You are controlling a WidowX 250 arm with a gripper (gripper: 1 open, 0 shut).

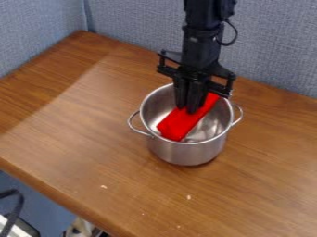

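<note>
A steel pot (186, 151) with two wire handles stands on the wooden table. Inside it lies a long red block (180, 122), set diagonally. The black gripper (191, 102) reaches down from above into the pot, its fingers over the upper part of the red block. Whether they are shut on the block cannot be told from this view.
The wooden table (74, 120) is clear to the left, right and front of the pot. Grey panels (279, 51) rise behind and at the left. The table's front left edge drops off beside some dark cables.
</note>
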